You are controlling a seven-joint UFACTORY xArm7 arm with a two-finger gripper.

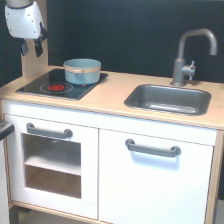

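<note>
At the upper left hangs my gripper (31, 47), white above with dark fingers pointing down. Its fingers look apart, and nothing shows between them. A blue-grey pot (82, 73) stands upright toward the back of the toy kitchen's counter, at the right rear of the black cooktop (50, 84). The gripper is above and to the left of the pot, clear of it. A red ring (57, 87) marks the cooktop in front of the pot.
At the right are an empty-looking sink (168, 99) and a tall grey faucet (185, 55). Bare wooden counter (112, 90) lies between cooktop and sink. Below are a windowed oven door (50, 206) and a white cabinet door (150, 185), both with dark handles.
</note>
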